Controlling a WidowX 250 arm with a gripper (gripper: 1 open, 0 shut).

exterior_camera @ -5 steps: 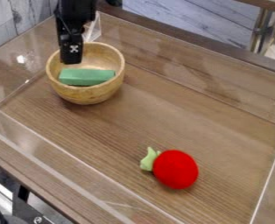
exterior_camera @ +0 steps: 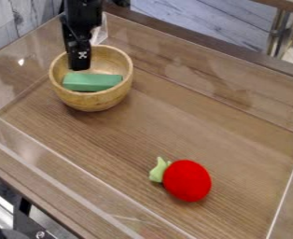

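My black gripper (exterior_camera: pixel 79 56) hangs open at the upper left, its fingers pointing down at the rear rim of a tan bowl (exterior_camera: pixel 112 96). Inside the bowl lies a green block (exterior_camera: pixel 94 81). A red round object with a green leafy top (exterior_camera: pixel 187 180) rests on the table at the lower right, away from the bowl.
The wooden table (exterior_camera: pixel 199 103) is mostly clear in the middle and right. A grey wall (exterior_camera: pixel 24 23) stands at the back left, and a wooden ledge juts in at the top right.
My gripper has shifted slightly right at the bowl's rear. The green block and bowl have moved very little, if at all.
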